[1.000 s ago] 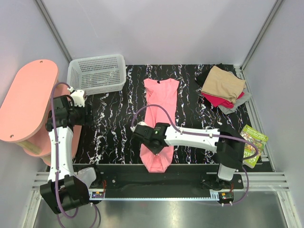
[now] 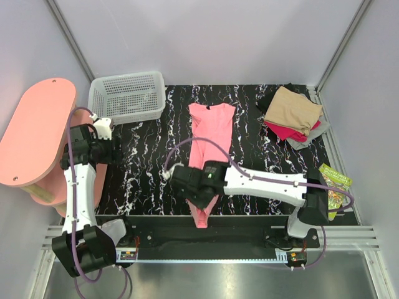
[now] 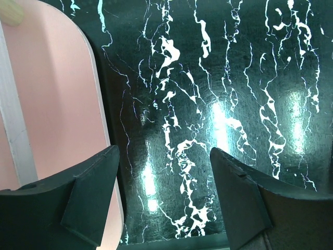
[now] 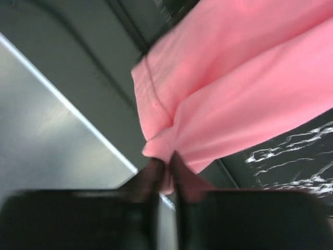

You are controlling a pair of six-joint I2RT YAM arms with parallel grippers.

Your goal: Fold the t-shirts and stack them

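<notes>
A pink t-shirt (image 2: 215, 128) lies lengthwise on the dark marbled table, neck end at the back, sides narrowed into a long strip. Its near end hangs over the front edge and is bunched. My right gripper is shut on the gathered pink hem (image 4: 156, 104) in the right wrist view, blurred by motion. Off to the left, my left gripper (image 2: 117, 149) stands open beside the pink shelf, only bare table between its fingers. A pile of folded shirts (image 2: 293, 111), tan on top with red, grey and black below, rests at the back right.
An empty white basket (image 2: 126, 96) stands at the back left. The pink rounded shelf (image 2: 40, 131) fills the left side. A green and yellow packet (image 2: 335, 184) lies at the right edge. Bare table shows on both sides of the shirt.
The shirt's near end has gone from wide to narrow and gathered. My left arm has stayed still.
</notes>
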